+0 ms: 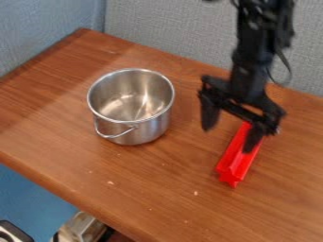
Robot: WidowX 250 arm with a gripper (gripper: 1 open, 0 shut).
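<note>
My black gripper [237, 114] is open, hanging over the upper end of a red bar [233, 163] on the right side of the wooden table. The bar lies lengthwise, slanting toward the back right, its far end partly hidden by the gripper. Whether the fingers touch it I cannot tell. A steel pot [130, 106] with a wire handle stands to the left of the gripper, empty as far as visible.
The table [127, 189] has bare wood at the front and back left. A grey padded wall [164, 24] runs along the back. Metal hardware sits beyond the table's lower-left edge.
</note>
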